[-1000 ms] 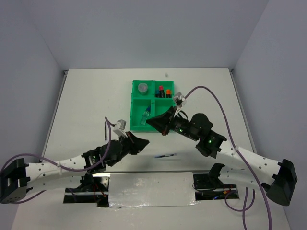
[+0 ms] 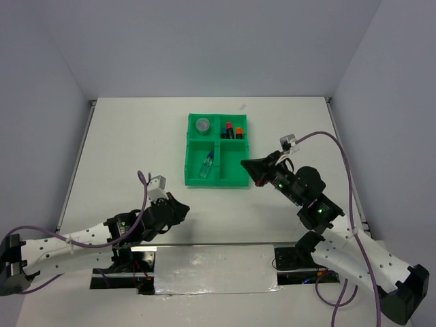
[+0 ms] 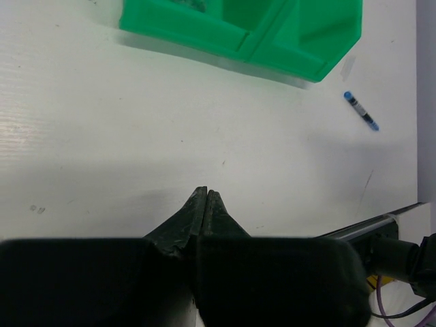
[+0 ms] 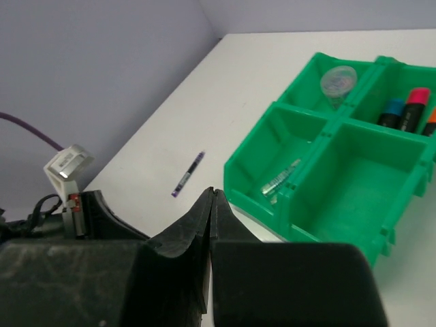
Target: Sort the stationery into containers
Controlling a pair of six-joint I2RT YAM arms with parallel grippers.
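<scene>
The green divided box (image 2: 216, 183) stands on the white table. Its compartments hold a clear round piece (image 2: 203, 125), a clear tube with a blue end (image 2: 207, 165) and several dark markers with coloured caps (image 4: 417, 97); its near right compartment is empty. A blue-tipped pen (image 3: 361, 110) lies on the table to the right of the box. Another slim pen (image 4: 188, 174) lies left of the box. My left gripper is shut above the table in front of the box. Shut too, my right gripper hangs beside the box's right side. Nothing shows between either pair of fingers.
Grey walls (image 2: 388, 122) rise at the sides and back. A metal rail (image 2: 225, 243) runs along the table's front edge. The table left of the box looks mostly clear. From above, the right arm covers part of the table on its side.
My right gripper has moved right, from over the box to beside it. The left gripper has shifted left. The pen in front of the box slid right and is largely hidden from above.
</scene>
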